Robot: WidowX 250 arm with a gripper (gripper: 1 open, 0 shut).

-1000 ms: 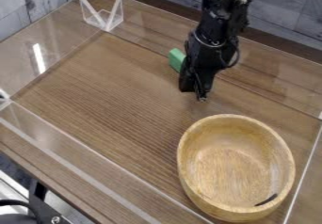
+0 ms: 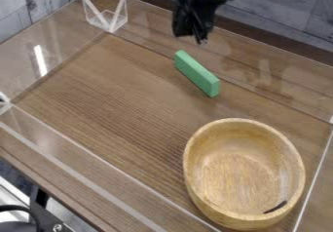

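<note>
A green block [image 2: 197,73] lies on the wooden table [image 2: 117,109], a little right of centre, long side running diagonally. Above and behind it, at the top of the camera view, is my dark gripper [image 2: 197,23], blurred and raised clear of the block. Whether its fingers are open or shut is hard to see.
A large tan bowl [image 2: 205,173] occupies the lower right, with a small dark item inside. A clear plastic piece [image 2: 107,12] stands at the back left. The middle and left of the table are clear.
My gripper has moved up and back, away from the green block. The block now sits in full view, in the same place in the picture.
</note>
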